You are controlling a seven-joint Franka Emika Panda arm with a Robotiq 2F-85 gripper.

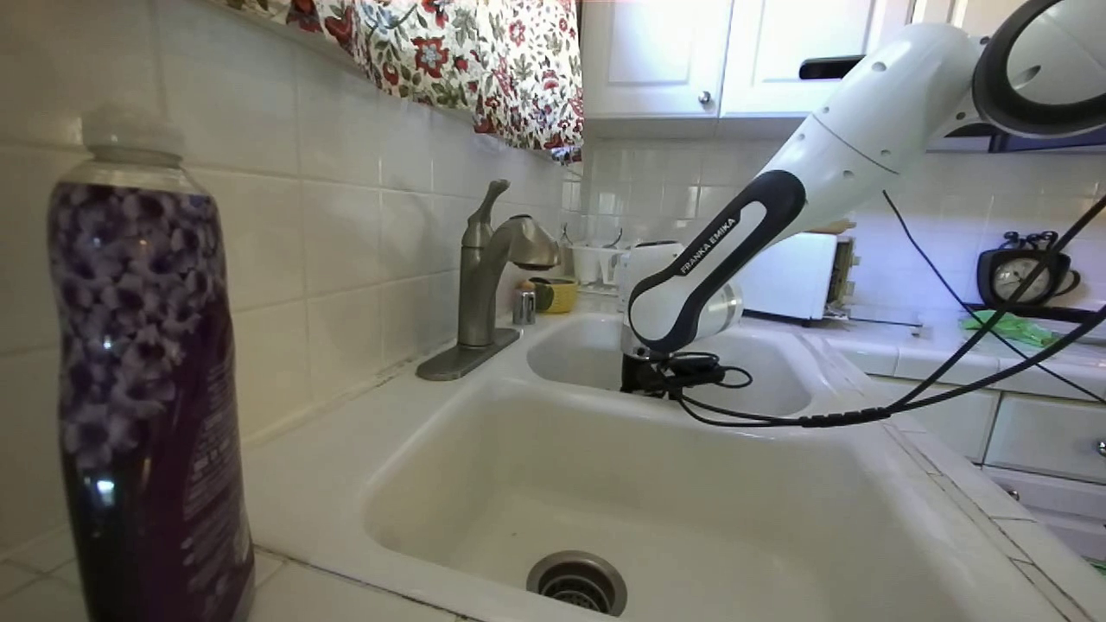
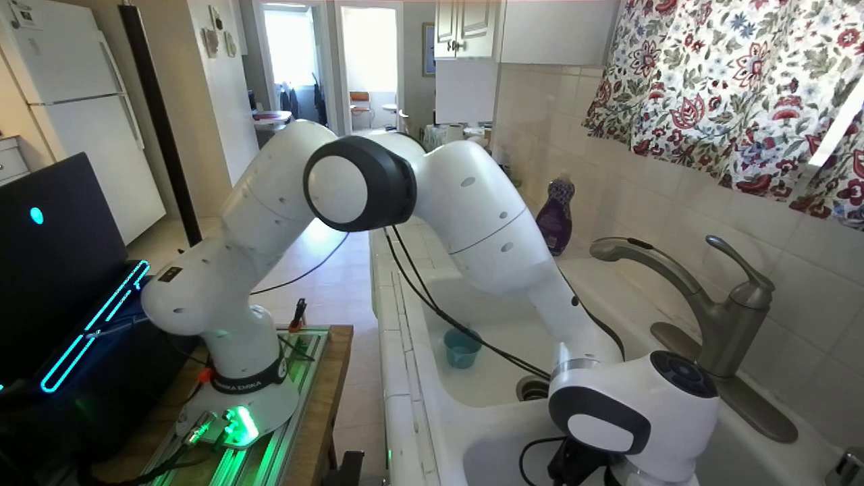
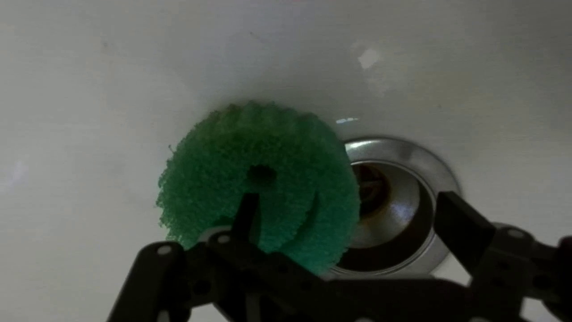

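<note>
A round green scrubbing sponge (image 3: 257, 145) with a small dark hole lies on the sink floor in the wrist view, its right side overlapping the metal drain (image 3: 397, 145). Over it stands my gripper, open, nothing held between its fingers. The left fingertip (image 3: 248, 214) appears over the sponge's lower middle, the right one over the drain's right edge; whether either touches cannot be told. In exterior view 1 the hand reaches into the far basin (image 1: 565, 358), and the basin wall hides the fingertips and sponge.
The faucet (image 1: 487, 280) rises at the wall side of the basins. A divider (image 1: 539, 392) separates the far basin from the near one, where a teal cup (image 2: 462, 348) sits. A purple bottle (image 1: 145, 363) stands on the counter. Cables (image 1: 850, 416) trail from the hand.
</note>
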